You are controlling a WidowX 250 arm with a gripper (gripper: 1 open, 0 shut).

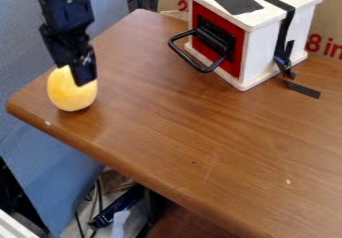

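Note:
A pale yellow round object [71, 94] sits near the left edge of the wooden table. My black gripper [80, 70] hangs from the upper left, its tip over the top of the yellow object and partly hiding it. Whether the fingers are open or shut does not show clearly.
A white box [267, 12] with a red front, black tape and a black handle [202, 62] stands at the back right. A cardboard box is behind it. The table's middle and front are clear; its edge runs diagonally along the left.

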